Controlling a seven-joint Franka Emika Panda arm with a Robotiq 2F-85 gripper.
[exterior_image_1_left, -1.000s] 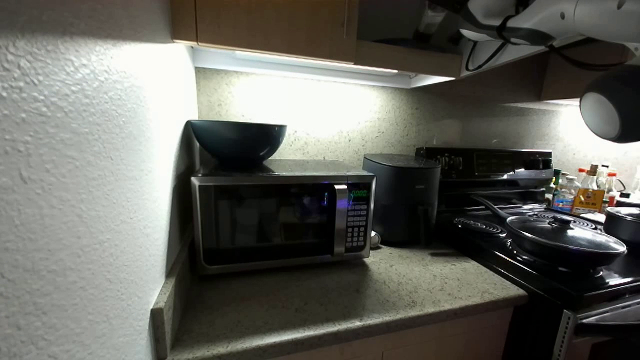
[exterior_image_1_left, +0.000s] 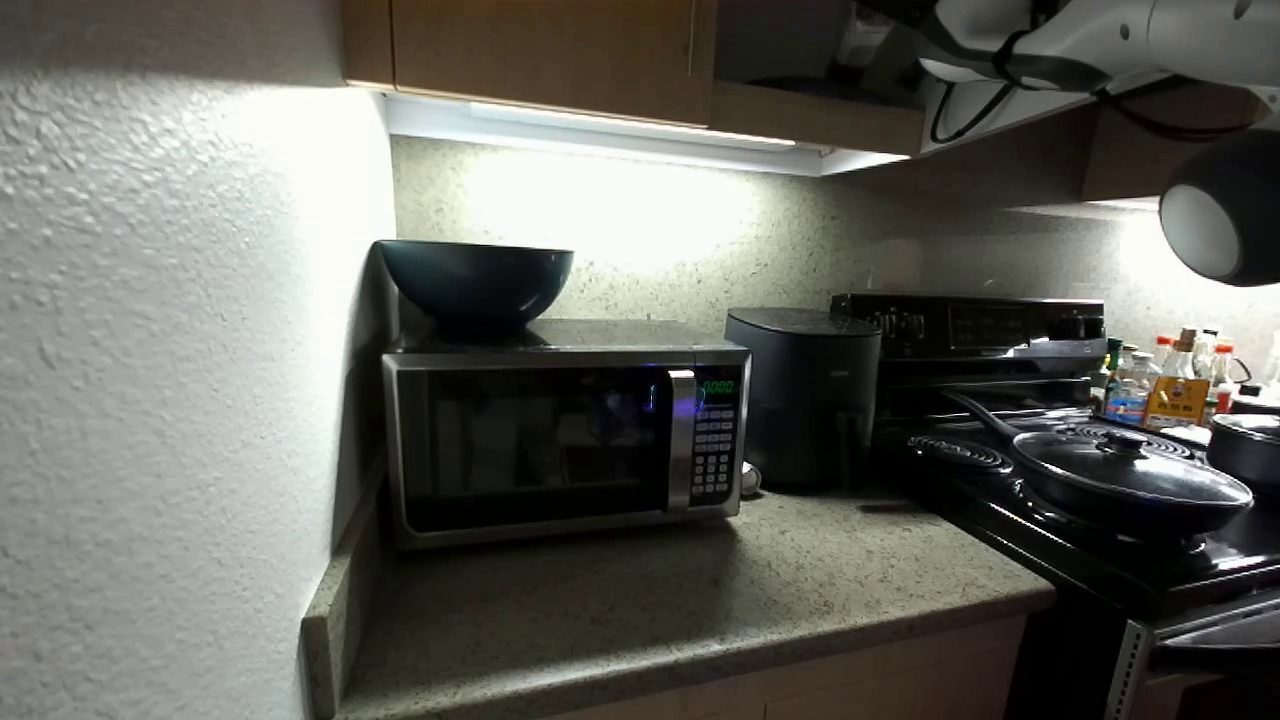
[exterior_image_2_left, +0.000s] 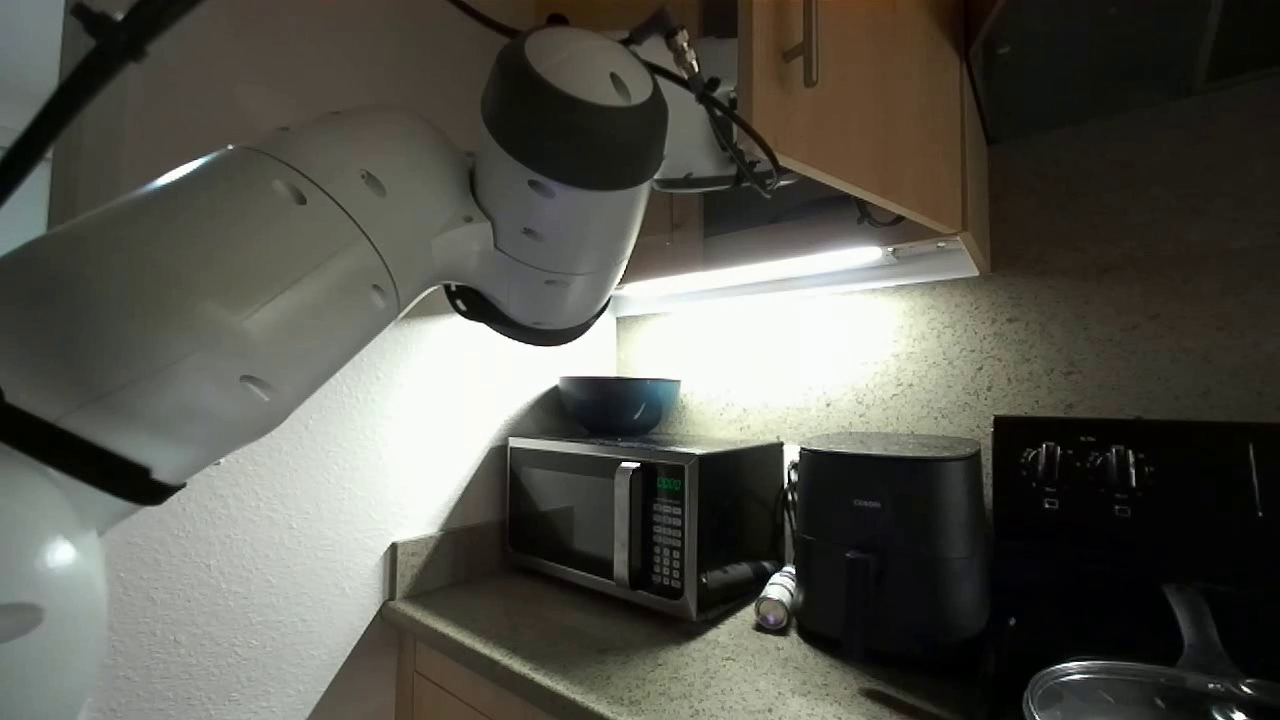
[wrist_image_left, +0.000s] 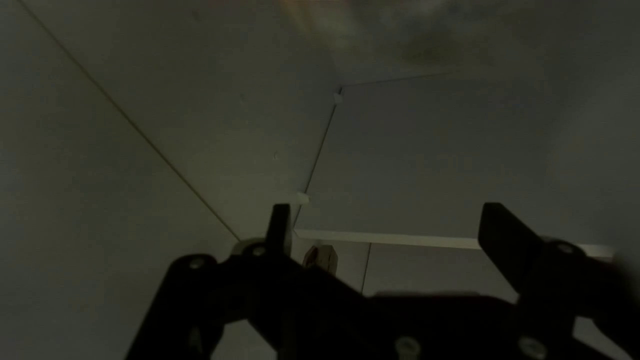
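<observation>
My gripper is open inside the upper cabinet, its two dark fingers wide apart with nothing between them. Past the fingertips, the wrist view shows a pale shelf (wrist_image_left: 444, 168) resting on small supports against the cabinet's side wall. Behind the left finger, low in that view, part of a small brown object (wrist_image_left: 324, 258) shows, too dark to name. In the second exterior view the arm (exterior_image_2_left: 564, 204) reaches up to the cabinet, and its open door (exterior_image_2_left: 876, 108) hides the gripper there.
A dark bowl (exterior_image_1_left: 480, 282) rests on the microwave (exterior_image_1_left: 564, 438). Right of it stand a black air fryer (exterior_image_1_left: 801, 402) and the stove, which bears a lidded pan (exterior_image_1_left: 1116, 480). A small flashlight (exterior_image_2_left: 777, 598) lies beside the fryer. The counter's front (exterior_image_1_left: 672, 612) is clear.
</observation>
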